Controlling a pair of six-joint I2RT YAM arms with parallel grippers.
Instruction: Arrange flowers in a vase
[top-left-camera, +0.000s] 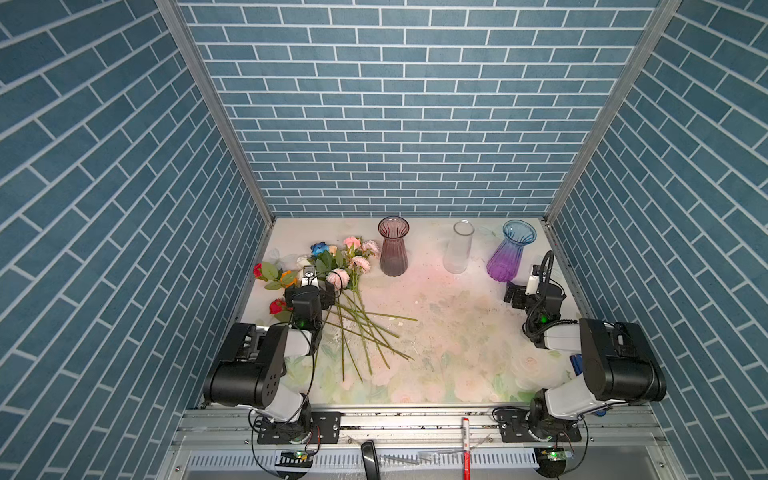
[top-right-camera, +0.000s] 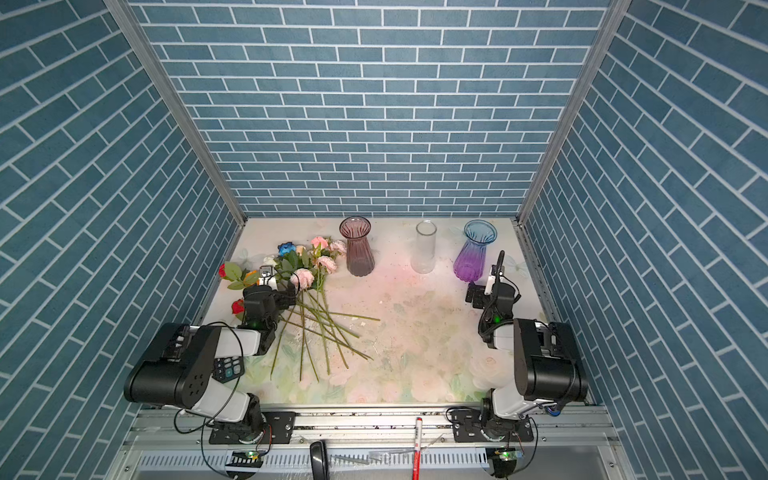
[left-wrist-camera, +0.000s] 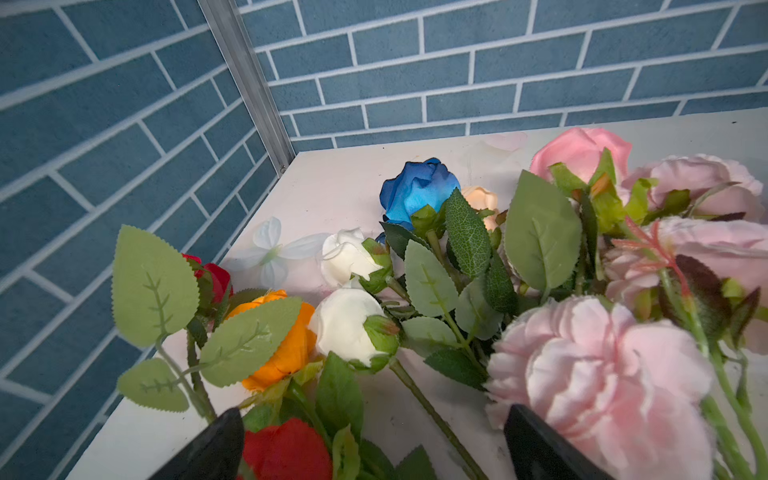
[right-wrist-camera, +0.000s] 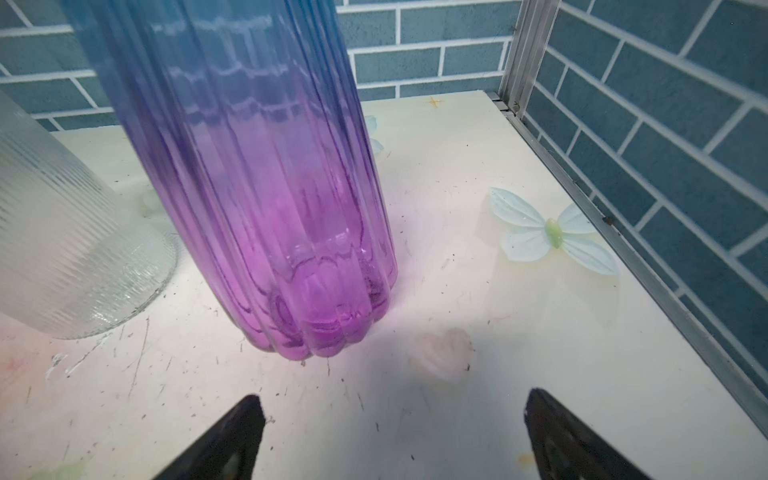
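Roses lie in a loose pile on the table's left, stems toward the front: blue (left-wrist-camera: 417, 192), white (left-wrist-camera: 344, 324), orange (left-wrist-camera: 280, 348), red (left-wrist-camera: 284, 448) and pink (left-wrist-camera: 592, 360). My left gripper is open among them, low over the pile, holding nothing. Three vases stand upright along the back: smoky pink (top-left-camera: 393, 248), clear (top-left-camera: 457, 248), and blue-purple (right-wrist-camera: 288, 224) at the right. My right gripper stands open just in front of the blue-purple vase, nothing between its fingers.
The table (top-left-camera: 456, 336) is bare in the middle and front right. Tiled walls close it in at back and sides. A red marker (top-left-camera: 466, 444) lies on the front rail.
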